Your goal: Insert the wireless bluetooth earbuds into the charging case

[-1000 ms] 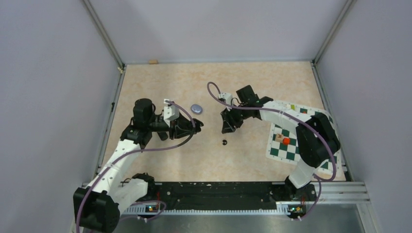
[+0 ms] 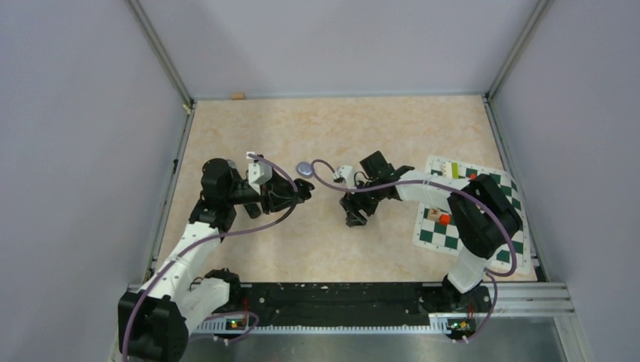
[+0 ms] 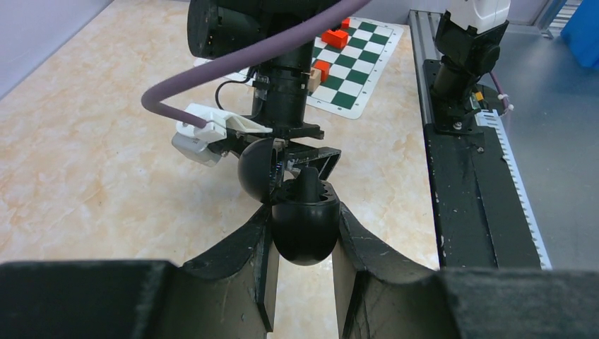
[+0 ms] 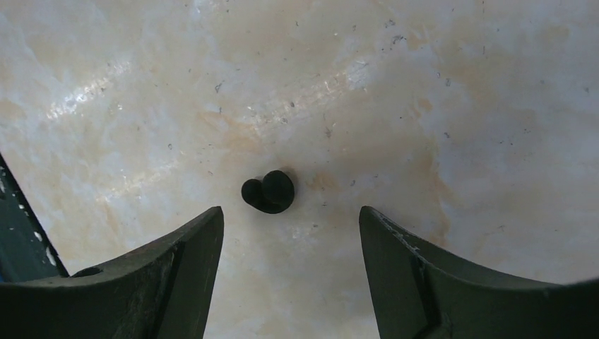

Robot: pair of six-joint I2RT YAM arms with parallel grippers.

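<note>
My left gripper is shut on the black charging case (image 3: 306, 236), held above the table with its round lid (image 3: 256, 169) tipped open. A dark stub (image 3: 309, 185) rises from the case; I cannot tell if it is an earbud. One black earbud (image 4: 277, 191) lies on the table in the right wrist view. My right gripper is open over it, the earbud showing left of centre and just beyond the fingertips, with nothing between the fingers. From the top view, the right gripper (image 2: 355, 215) covers the earbud.
A checkered board (image 2: 434, 235) with coloured blocks lies under and around the right arm. A small blue-grey oval object (image 2: 304, 170) rests behind the left gripper. The table's middle front and back are clear.
The right gripper has moved toward the front edge, where it now hides the earbud from above. My left gripper has stayed almost still with the case.
</note>
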